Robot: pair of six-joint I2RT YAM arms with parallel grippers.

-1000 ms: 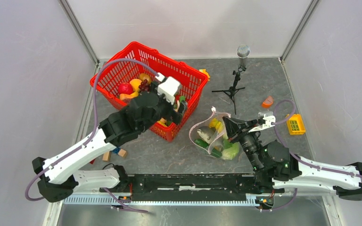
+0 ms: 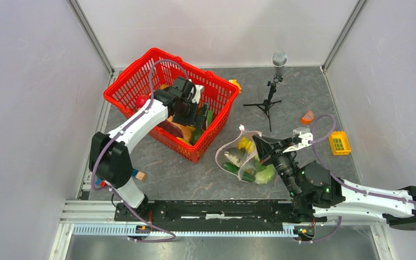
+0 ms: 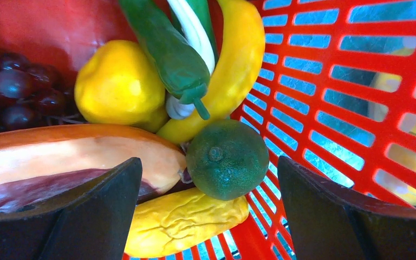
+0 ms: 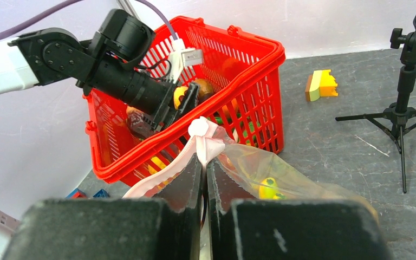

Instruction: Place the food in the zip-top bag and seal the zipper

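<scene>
A clear zip top bag with a pinkish rim stands gaping on the table, with green, yellow and grey food inside. My right gripper is shut on that rim, pinching its edge. Within the red basket, my left gripper hangs open above the food with nothing between its fingers. A round dark green fruit lies in the gap between them as seen from the wrist. Around it are a wrinkled yellow item, a banana, a green pepper and a yellow fruit.
At the back right stands a black tripod. A yellow crate and an orange piece lie at the right. Small blocks sit near the left arm. Bare table separates basket and bag.
The left arm has swung across and reached down into the basket, its gripper lower among the food now. The bag and right arm have shifted slightly.
</scene>
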